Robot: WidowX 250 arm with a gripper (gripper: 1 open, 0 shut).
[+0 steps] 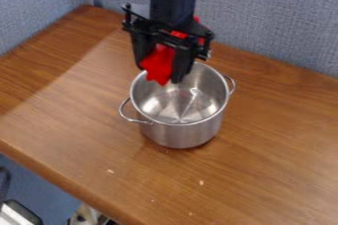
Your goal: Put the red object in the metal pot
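Observation:
The red object (160,65) is held in my gripper (162,63), which is shut on it. Both hang over the back-left part of the metal pot (189,130), with the lower end of the red object overlapping the far rim in view. How high it is above the pot I cannot tell. Inside, the visible part of the pot looks empty. The black arm hides part of the red object and the table behind it.
Bare wooden table (66,91) lies left of the pot, and more clear table is on the right. A grey wall (278,22) closes off the back. Cables and a dark device (19,212) sit beyond the front-left edge.

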